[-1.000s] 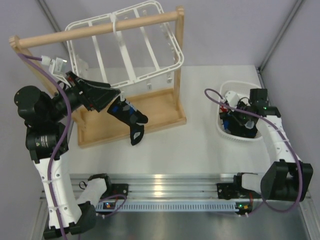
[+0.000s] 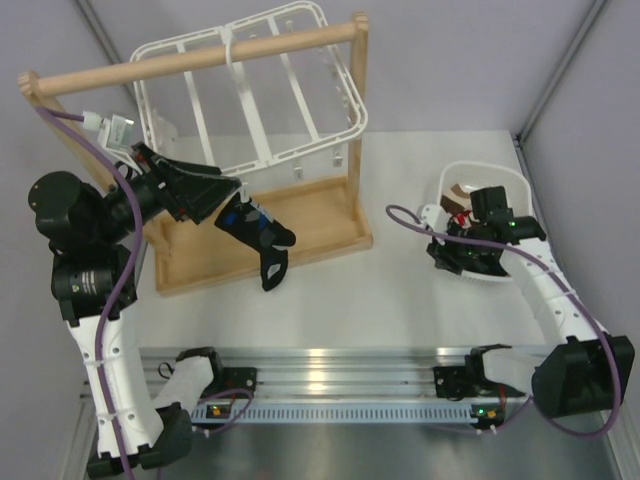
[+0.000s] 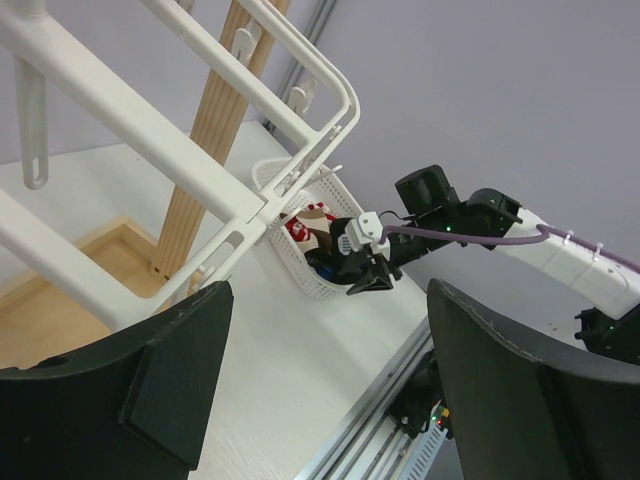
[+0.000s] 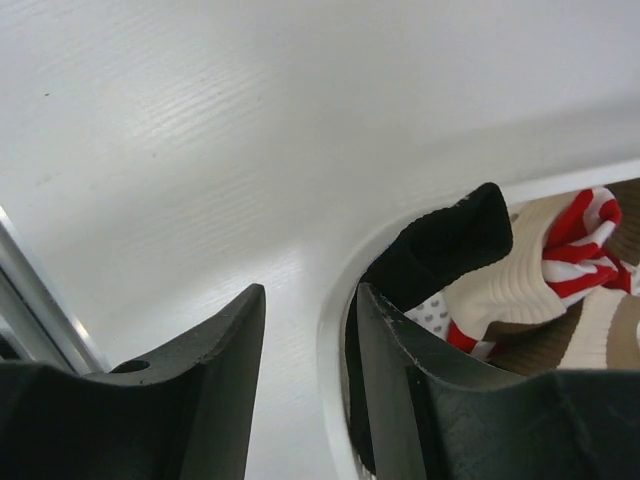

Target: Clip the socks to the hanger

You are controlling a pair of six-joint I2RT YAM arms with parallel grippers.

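The white hanger (image 2: 262, 160) hangs from a wooden stand, with small clips along its edges. A black sock (image 2: 257, 232) with blue marks dangles below its front edge. Beside that edge is my left gripper, its fingers wide apart with nothing between them in the left wrist view. My right gripper is at the front-left rim of the white basket (image 4: 334, 345), fingers apart. One of its fingers (image 4: 392, 370) lies against a black sock (image 4: 445, 245) draped up at the rim. Whether any fabric lies between the fingers is hard to tell.
In the basket are more socks, including a beige, red and white one (image 4: 535, 260). The wooden stand's tray base (image 2: 320, 225) is under the hanger. Bare white table (image 2: 400, 290) lies between stand and basket.
My right gripper has moved left and toward the front, from over the basket's middle to its front-left rim. The hanging sock stays still. The left arm has stayed still.
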